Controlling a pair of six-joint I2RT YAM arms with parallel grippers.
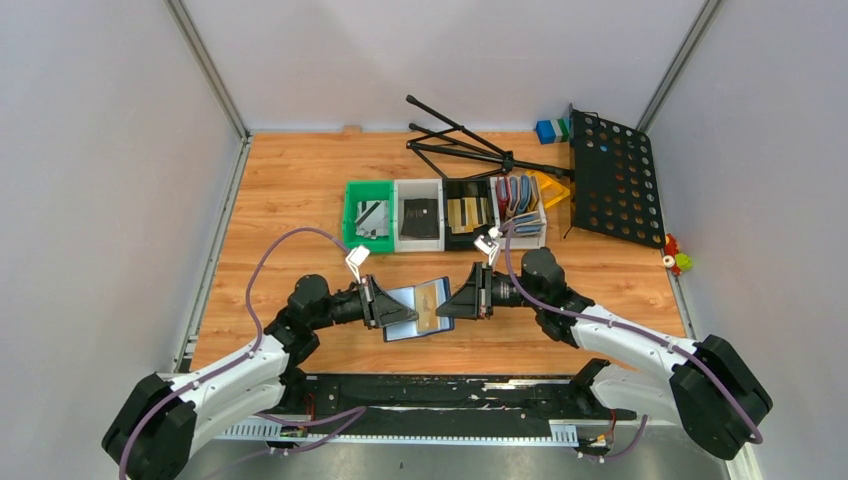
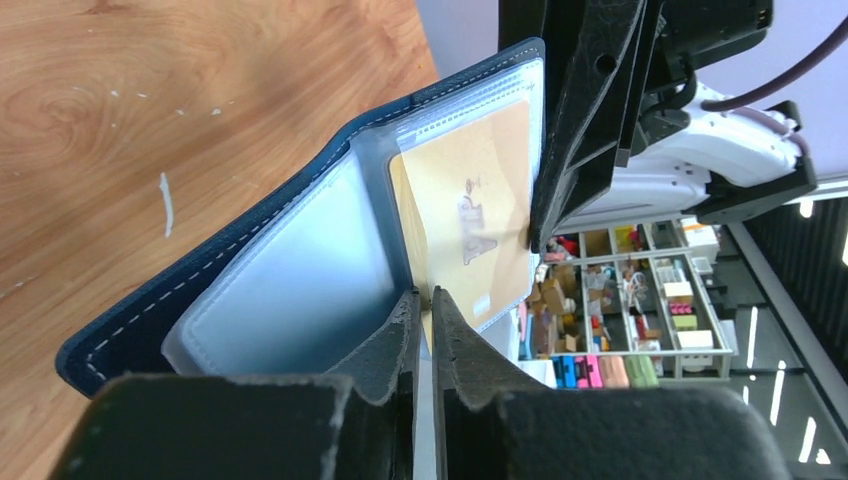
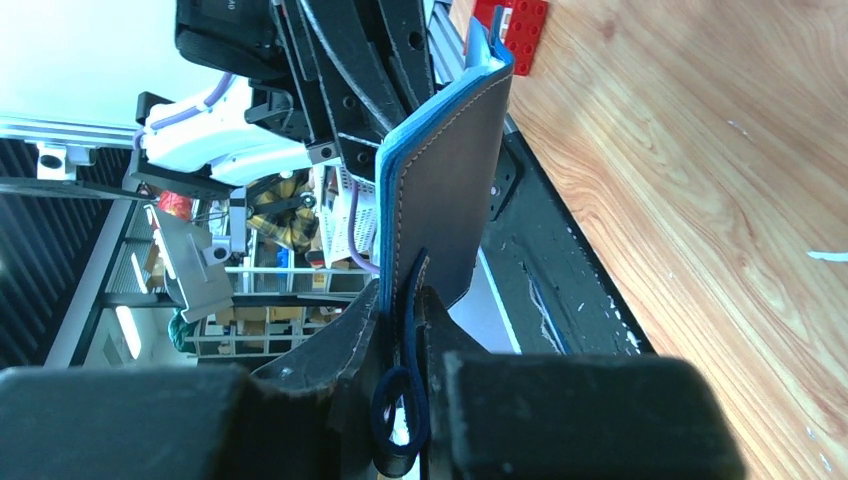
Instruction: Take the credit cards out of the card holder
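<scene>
The open card holder (image 1: pixel 400 300), dark blue outside with pale sleeves, is held between both grippers above the front middle of the table. My right gripper is shut on its edge and strap. In the left wrist view a beige card (image 2: pixel 480 200) lies in a clear sleeve; my left gripper has its fingertips at that card's near edge, close together. Whether they grip the card cannot be told.
A row of bins (image 1: pixel 420 185) with cards and holders stands behind the grippers. A black stand (image 1: pixel 610 180) lies at the back right. A red brick piece (image 3: pixel 525 35) shows in the right wrist view.
</scene>
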